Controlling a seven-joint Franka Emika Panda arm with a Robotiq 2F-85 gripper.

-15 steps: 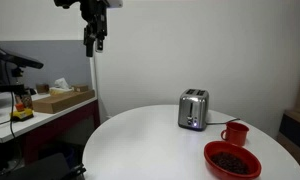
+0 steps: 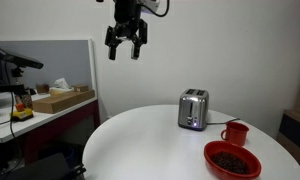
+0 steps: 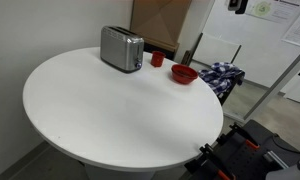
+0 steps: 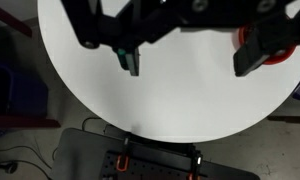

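My gripper (image 2: 124, 51) hangs high over the left back part of the white round table (image 2: 135, 145), well clear of everything on it. Its two fingers stand wide apart with nothing between them; the wrist view shows the same open gap over bare tabletop. A silver toaster (image 2: 193, 109) stands towards the back, to the right of and below the gripper. Beside it is a red mug (image 2: 234, 134). Nearer the front right sits a red bowl (image 2: 218, 171) with small dark pieces inside. The right finger (image 4: 248, 55) partly covers the bowl (image 4: 286, 54) in the wrist view.
Much of the table's left and front is free. A side table with a tissue box (image 2: 62, 101) and tools stands at the left. A checkered cloth (image 3: 222, 76) lies beyond the bowl. The toaster's cord runs right, behind the mug.
The gripper has moved to the right in exterior view 1 and turned, so both fingers now show apart. Toaster, mug and bowl have not moved.
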